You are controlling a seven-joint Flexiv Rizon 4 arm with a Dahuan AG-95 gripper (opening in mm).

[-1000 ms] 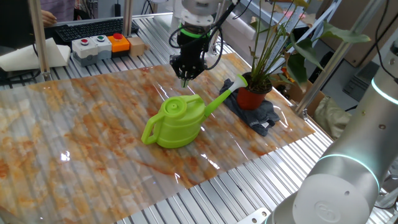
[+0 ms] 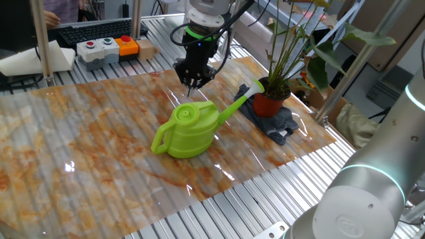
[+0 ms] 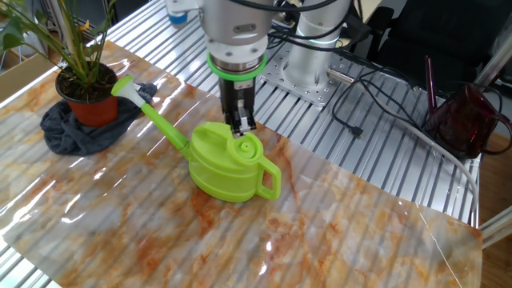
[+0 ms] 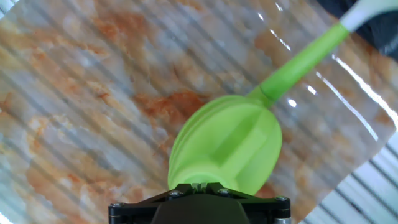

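Note:
A bright green watering can (image 2: 192, 136) stands upright on the marbled sheet, its spout reaching toward a potted plant (image 2: 269, 99). My gripper (image 2: 190, 90) is above and behind the can in exterior view 1, pointing down and apart from it. In exterior view 2 the black fingers (image 3: 241, 120) hang over the can's top, in front of part of it. The wrist view has the can (image 4: 230, 146) below, with the fingertips meeting at the bottom centre; nothing shows between them. There the handle is hidden behind the gripper.
The plant's pot sits on a dark cloth (image 2: 279, 126). A dark red watering can (image 3: 464, 120) and loose cables (image 3: 376, 96) lie toward the right in exterior view 2. Button boxes (image 2: 99, 53) stand at the back. The marbled sheet (image 2: 80, 146) is clear left of the can.
In exterior view 1 my gripper has shifted a little to the left and slightly lower. The green can and the plant have stayed where they were.

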